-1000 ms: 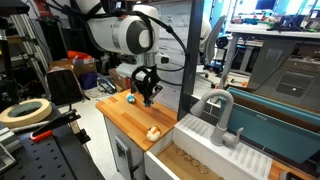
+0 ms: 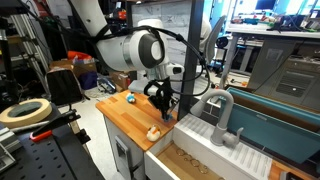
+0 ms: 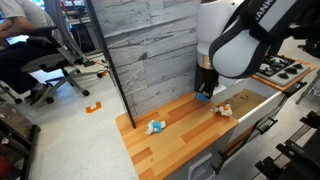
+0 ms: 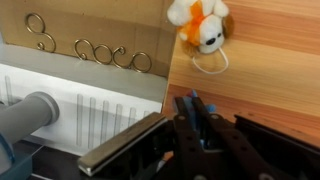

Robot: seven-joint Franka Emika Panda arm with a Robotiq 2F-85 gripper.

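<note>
My gripper is shut on a small blue object (image 4: 199,171), which is mostly hidden by the fingers in the wrist view. The same blue object (image 2: 168,109) shows under the fingers in exterior view 1, over the wooden counter, beside the sink. In exterior view 2 the blue object (image 3: 203,97) hangs near the wall side of the counter. Whether it touches the wood cannot be told. A white, brown and orange plush dog (image 4: 205,27) lies on the wood, apart from the gripper. A blue and white toy (image 3: 155,127) sits farther off on the counter.
Beside the wooden counter (image 3: 160,148) is a white sink unit with a grey tap (image 2: 212,100). An open drawer (image 2: 190,160) holds several curled metal rings in front. The wall panel (image 3: 160,60) stands close behind the gripper. Bare wood lies between the two toys.
In exterior view 1, my gripper has moved right and slightly down with the blue object, away from the blue and white toy toward the sink. The plush dog has stayed put.
</note>
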